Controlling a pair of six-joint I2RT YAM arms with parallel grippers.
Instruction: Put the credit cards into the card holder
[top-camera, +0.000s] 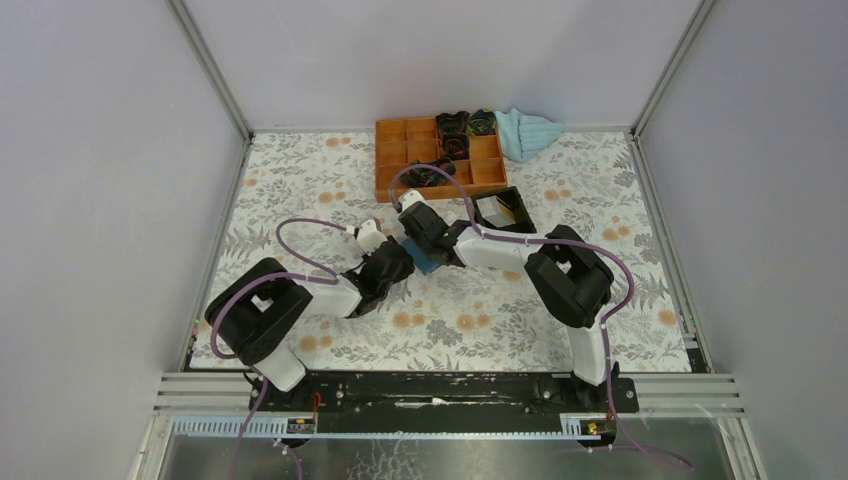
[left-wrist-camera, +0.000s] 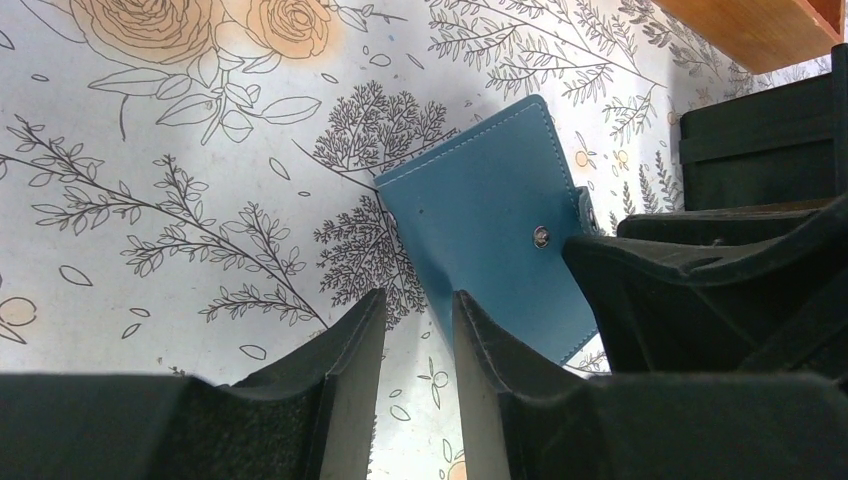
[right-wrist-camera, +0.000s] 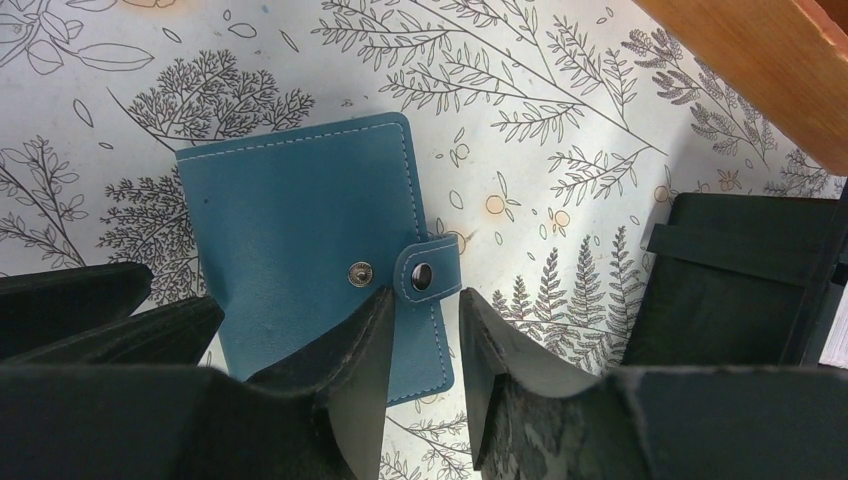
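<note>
The blue card holder (right-wrist-camera: 290, 220) lies flat on the patterned tabletop. Its strap (right-wrist-camera: 430, 268) is unfastened at the right edge, with the metal stud showing on the cover. Over that strap stands my right gripper, open; the fingertips are close to the strap, though contact cannot be judged. My left gripper is open too, its fingertips apart near the holder's lower-left edge with nothing between them. A black box (top-camera: 522, 222) at the right of the holder has pale, flat contents (top-camera: 494, 211), perhaps cards.
An orange-brown compartment tray (top-camera: 390, 160) with several dark pieces stands at the back. Beside it lies a light blue cloth (top-camera: 527, 134). Both grippers are close together over the holder; the table's front and far left are bare.
</note>
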